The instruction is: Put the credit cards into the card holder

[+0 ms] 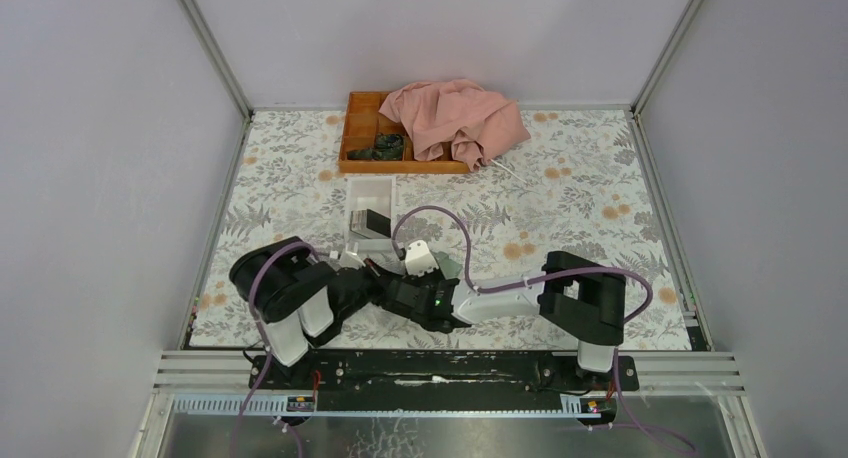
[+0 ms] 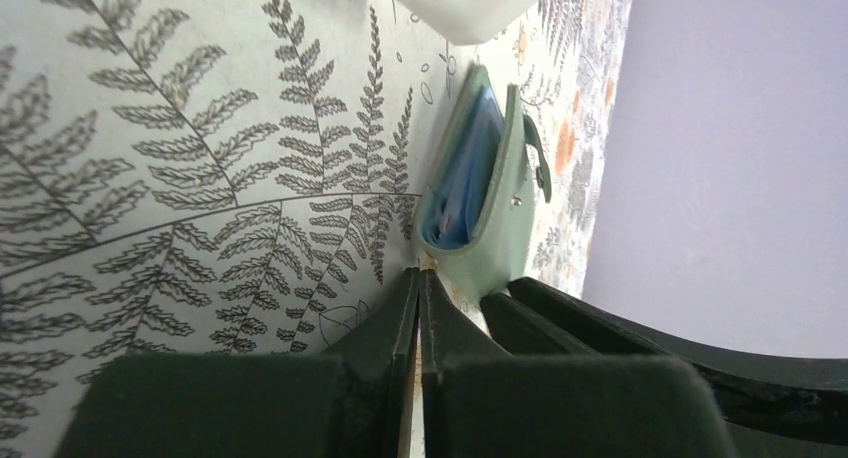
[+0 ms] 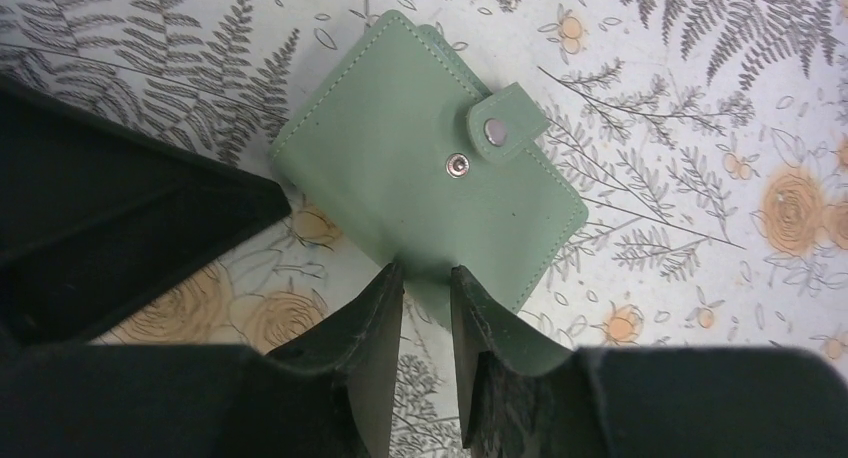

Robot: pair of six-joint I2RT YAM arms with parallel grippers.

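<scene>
The sage-green card holder [image 3: 400, 148] lies on the patterned table in the right wrist view, its snap tab [image 3: 508, 123] outward. In the left wrist view its top gapes and something blue [image 2: 468, 183] shows inside. My right gripper has its fingertips parted at the holder's lower edge. My left gripper is shut just short of the holder's opening; what may be between its fingers does not show. Black left fingers [image 3: 170, 203] also enter the right wrist view. Dark and striped cards [image 1: 371, 224] rest in a white tray [image 1: 372, 188].
Behind the tray stands a brown sectioned box [image 1: 361, 120] with a pink cloth [image 1: 455, 118] draped over it. Both arms crowd together in front of the tray. The table's right side is clear.
</scene>
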